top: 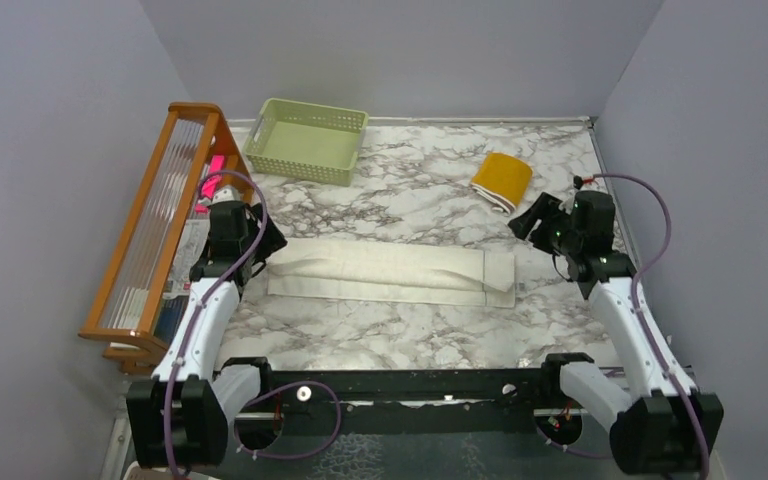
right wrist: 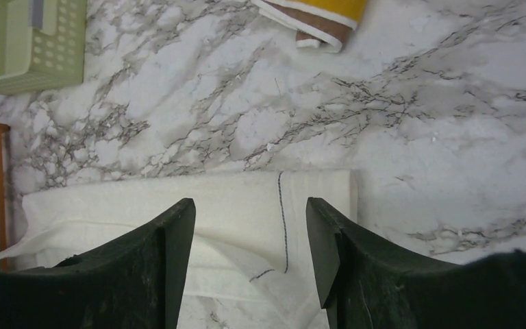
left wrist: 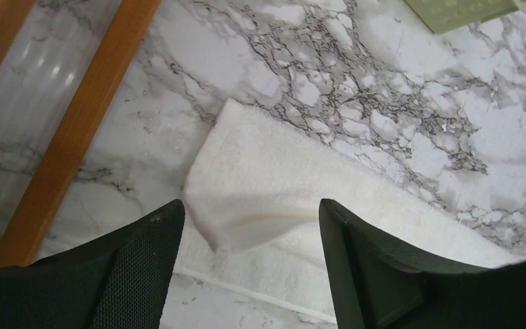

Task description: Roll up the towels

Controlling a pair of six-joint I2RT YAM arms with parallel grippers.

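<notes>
A cream towel [top: 390, 262] lies folded lengthwise across the middle of the table, its top layer stopping short of the near edge. Wrinkles show along that layer, and a thin dark stripe crosses the right end. At the towel's left end, my left gripper holds its fingers apart above the cloth [left wrist: 260, 164], with nothing gripped. Over the right end, my right gripper is open too, and the towel's striped corner [right wrist: 284, 233] lies loose below its fingers. A rolled or folded yellow towel [top: 503, 180] with white and brown edges sits at the back right.
A green basket [top: 307, 142], empty inside, stands at the back left. Along the left side runs a wooden rack [top: 150, 220] close to my left arm. Bare marble table [top: 410, 340] lies in front of and behind the cream towel.
</notes>
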